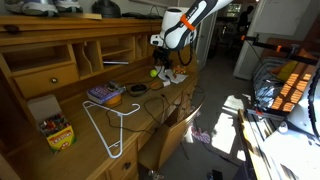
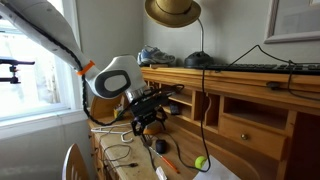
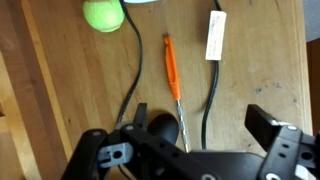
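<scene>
My gripper stands open above the wooden desk, with its fingers point(image 3: 264, 120) wide apart at the bottom of the wrist view. Nothing is held between them. Below and ahead of it lies an orange-handled screwdriver point(image 3: 172, 68), its thin metal shaft running down into the gap between the fingers in that view. Beside the shaft sits a black rounded object point(image 3: 163, 127), partly covered by the gripper. A black cable with a white label point(image 3: 216, 36) passes on the right. At the top left is a green tennis ball point(image 3: 104, 14).
A white cloth point(image 1: 178, 75) lies near the ball on the desk. Toward the near end are a white hanger point(image 1: 110, 128), a purple item point(image 1: 104, 94), a dark round dish point(image 1: 138, 89) and a crayon box point(image 1: 57, 132). Drawers and cubbies point(image 1: 50, 80) line the back.
</scene>
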